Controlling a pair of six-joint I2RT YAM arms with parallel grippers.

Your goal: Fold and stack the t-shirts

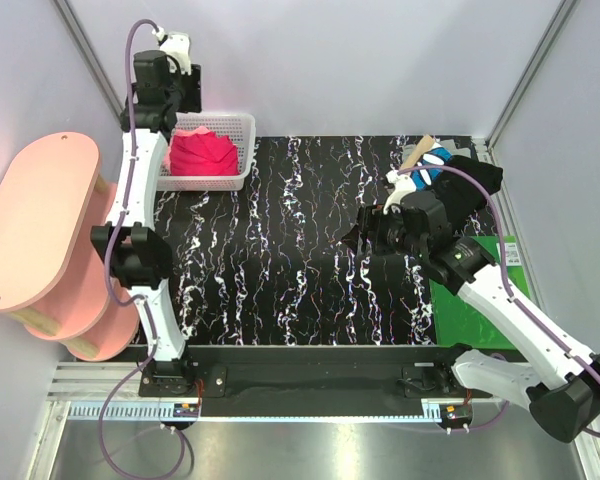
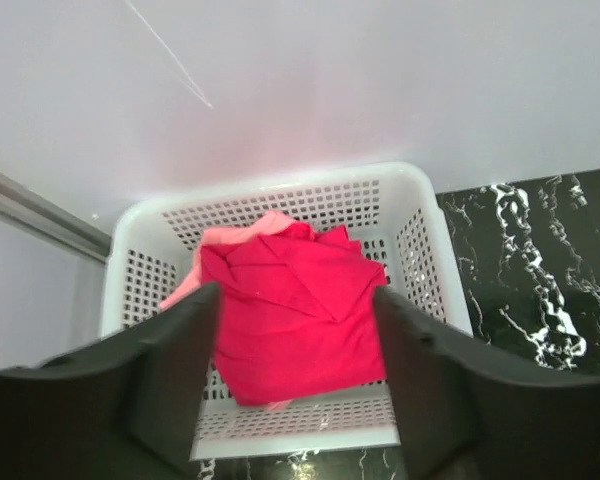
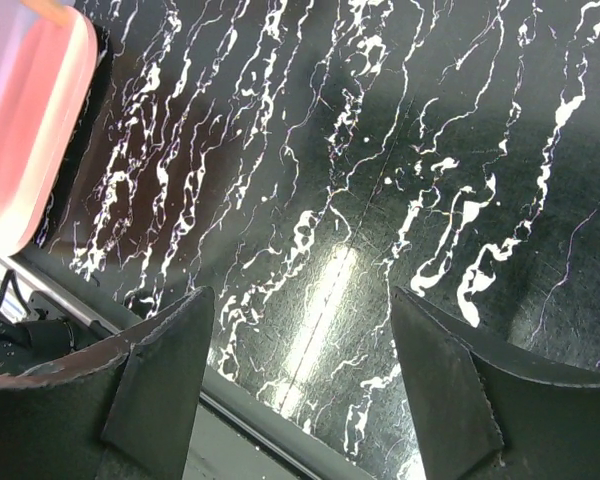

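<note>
A white perforated basket stands at the back left, holding a red t-shirt and a pink cloth under it. My left gripper is raised above the basket; in the left wrist view its blurred fingers stand apart with nothing between them. My right gripper hovers over the middle right of the dark marbled table; in the right wrist view its fingers are open over bare table.
A pink tiered shelf stands at the left. At the back right lie dark and blue cloths, and at the front right a green board. The middle of the table is clear.
</note>
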